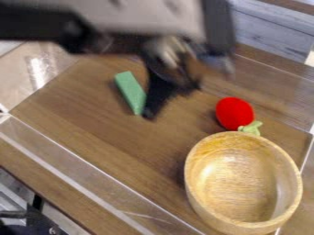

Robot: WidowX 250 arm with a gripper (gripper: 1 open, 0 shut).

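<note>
My gripper (166, 87) is a dark, motion-blurred shape in the upper middle of the camera view, over the board; it appears shut, with nothing seen between its fingers. A green block (128, 92) lies just left of it, partly behind the blur. A red tomato-like object (234, 112) with a green top sits to the right, behind a light wooden bowl (241, 180) in the lower right.
The wooden surface (86, 128) is otherwise clear on the left and middle, bordered by a clear rim along the front-left. Beyond that edge, the lower left shows dark equipment.
</note>
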